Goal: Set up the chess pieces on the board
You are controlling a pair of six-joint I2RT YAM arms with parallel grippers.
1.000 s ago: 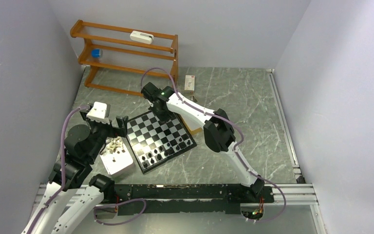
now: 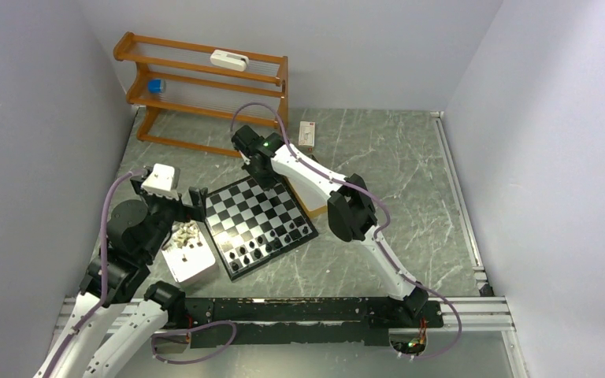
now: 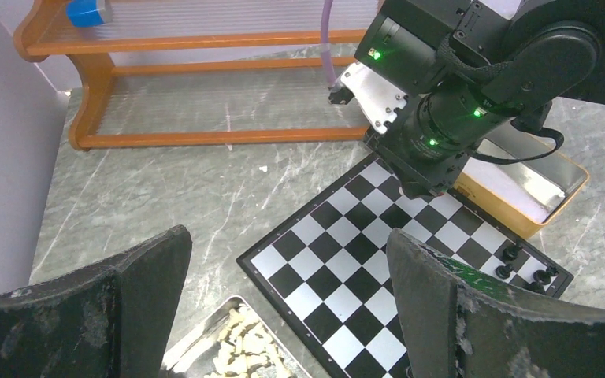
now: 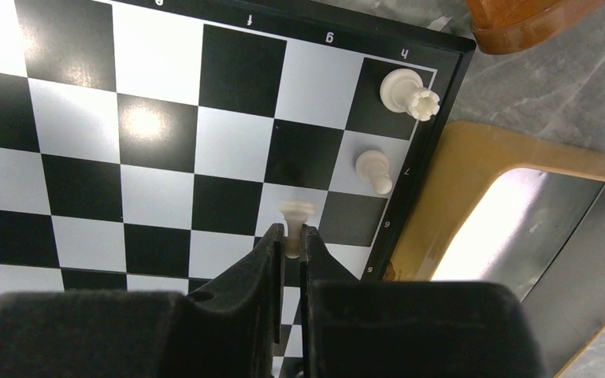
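The chessboard (image 2: 244, 220) lies mid-table with several black pieces (image 3: 510, 253) on it. In the right wrist view, a white rook (image 4: 410, 98) stands on a corner square and a white pawn (image 4: 373, 169) near it. My right gripper hangs over the board with a white piece (image 4: 296, 209) at its fingertips; whether it grips it is unclear. My left gripper stands open with nothing between its fingers, above a metal tray of white pieces (image 3: 252, 346) left of the board.
A yellow-rimmed container (image 4: 473, 150) lies beside the board. A wooden rack (image 2: 201, 87) stands at the back. The table's right part (image 2: 410, 173) is clear.
My right arm has shifted slightly over the board's far end since a second ago. The left arm looks nearly unchanged.
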